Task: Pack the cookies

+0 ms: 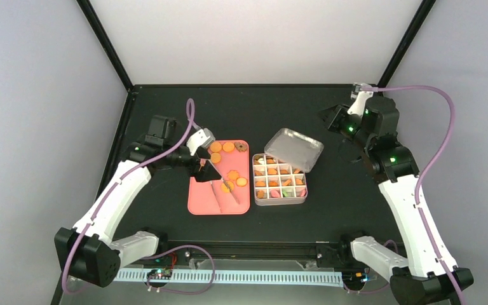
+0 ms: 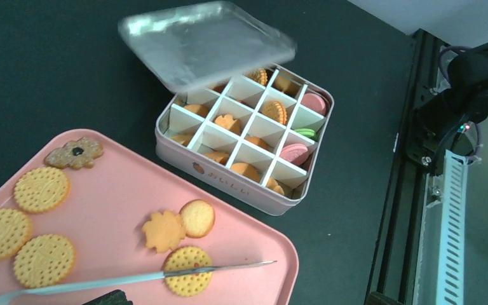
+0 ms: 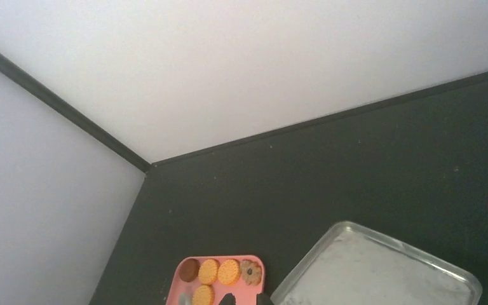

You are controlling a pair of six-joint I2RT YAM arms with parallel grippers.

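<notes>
A cookie box (image 2: 229, 184) with white dividers stands beside the pink tray, cookies lying in its compartments. Its grey metal lid (image 1: 293, 150) is askew over the box's far right corner, blurred in the left wrist view and apparently tilted, covering only the back cells. Clear of the lid, up and to the right, my right gripper has its fingertips apart with nothing between them. My left gripper (image 1: 208, 170) hovers over the tray's left part, open and empty, its fingertips spread wide at the bottom of the left wrist view.
The pink tray (image 2: 127, 197) carries several cookies (image 2: 42, 189) and the tweezers (image 2: 101, 281), one arm of which crosses a round cookie. Dark table (image 1: 279, 105) lies free behind the box and to its right.
</notes>
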